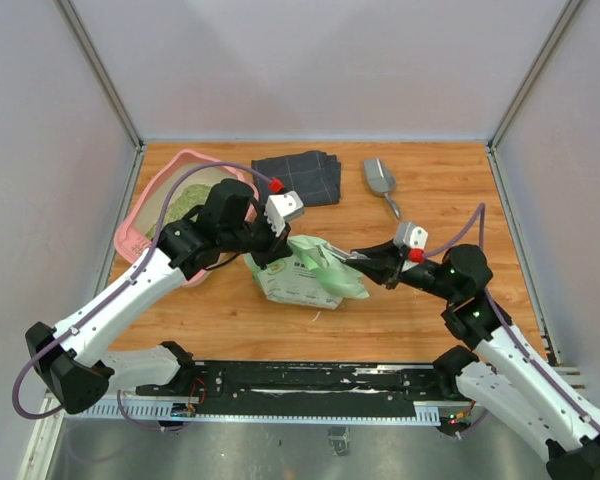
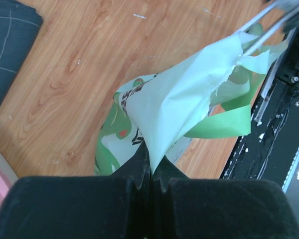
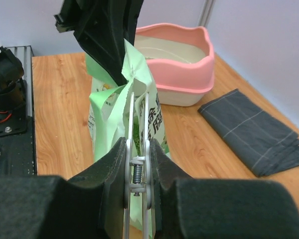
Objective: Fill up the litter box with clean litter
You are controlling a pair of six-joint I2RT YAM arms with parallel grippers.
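Note:
A green-and-white litter bag [image 1: 300,285] lies on the table's middle, its top crumpled. My left gripper is shut on the bag's top edge. My right gripper is shut on a pair of thin metal rods joined by a spring [image 3: 137,177], likely scissors or tongs, whose tips reach into the bag's folded green top. The pink litter box [image 1: 132,229], with pale green litter inside, stands behind the left arm, partly hidden by it.
A folded dark cloth [image 1: 295,175] lies at the back middle, and a metal scoop [image 1: 378,176] to its right. The table's right side is mostly clear; a black rail runs along the front edge.

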